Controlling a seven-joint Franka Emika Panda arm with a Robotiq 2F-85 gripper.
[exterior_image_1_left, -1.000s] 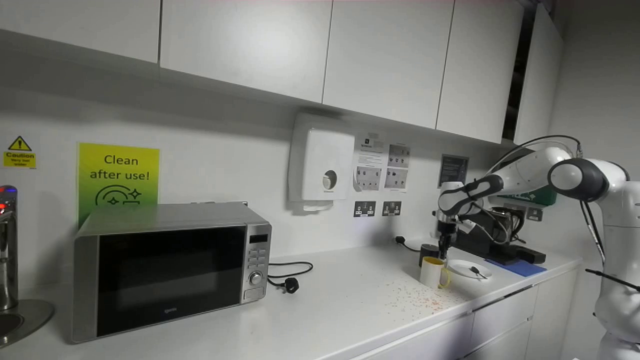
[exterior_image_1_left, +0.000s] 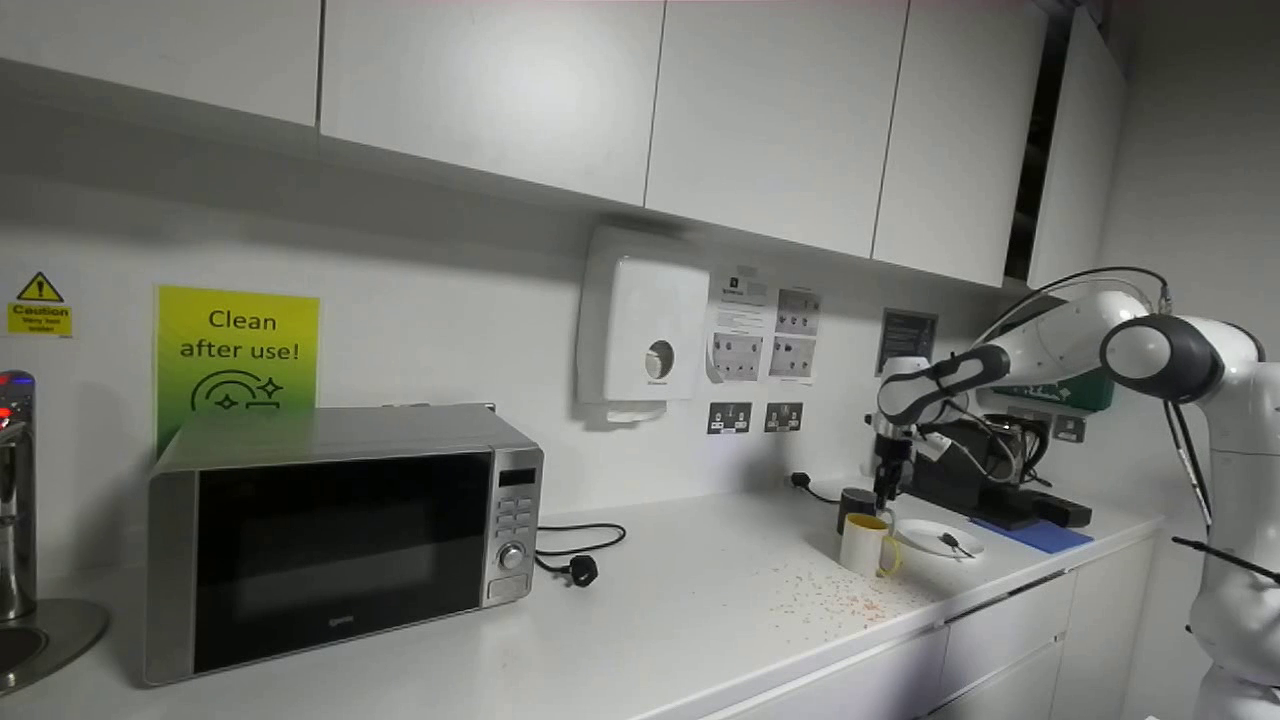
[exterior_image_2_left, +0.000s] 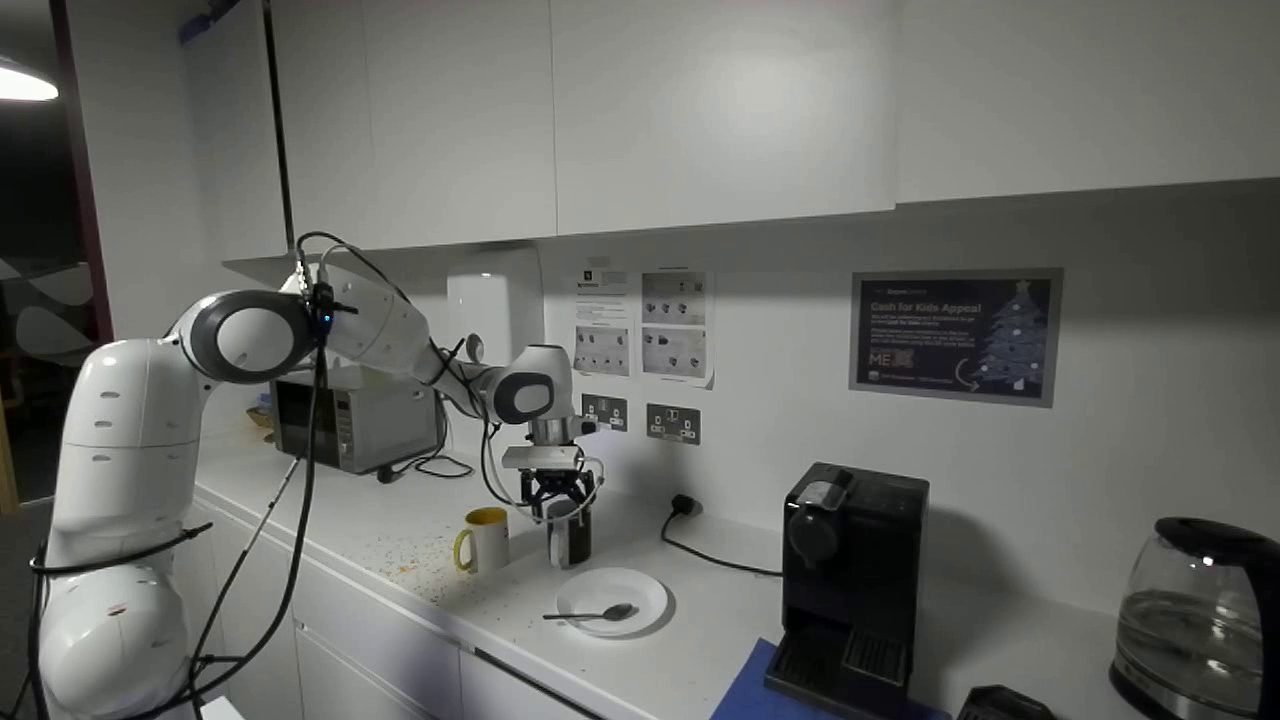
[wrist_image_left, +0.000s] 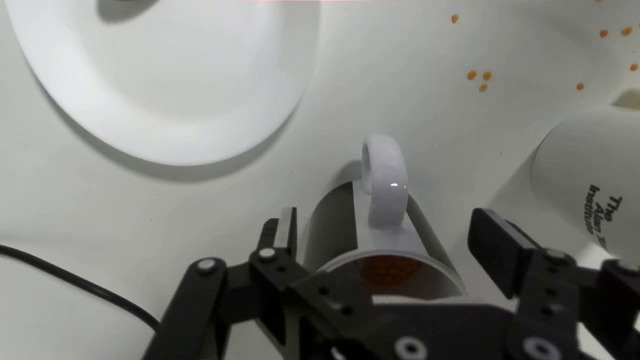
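Note:
A dark mug (wrist_image_left: 331, 225) with a white handle (wrist_image_left: 387, 180) stands upright on the counter, with orange-red bits (wrist_image_left: 390, 270) inside it. My gripper is over this mug, one finger (wrist_image_left: 289, 231) to its left and the other finger (wrist_image_left: 495, 246) to its right in the wrist view. Gaps show between both fingers and the mug, so the fingers stand open around it. Part of the rim is hidden behind the gripper body. Beside it is a white mug (exterior_image_2_left: 487, 546) with a yellow inside and yellow handle.
A white plate (exterior_image_2_left: 579, 588) holding a dark spoon (exterior_image_2_left: 615, 612) lies close by. Orange crumbs (exterior_image_1_left: 828, 598) are scattered near the counter's front edge. A black coffee machine (exterior_image_2_left: 852, 540) sits on a blue mat (exterior_image_2_left: 750, 684). Bare counter extends toward the microwave (exterior_image_1_left: 342, 552).
My gripper and wrist have risen slightly above the dark mug. The mugs, plate and spoon appear unmoved.

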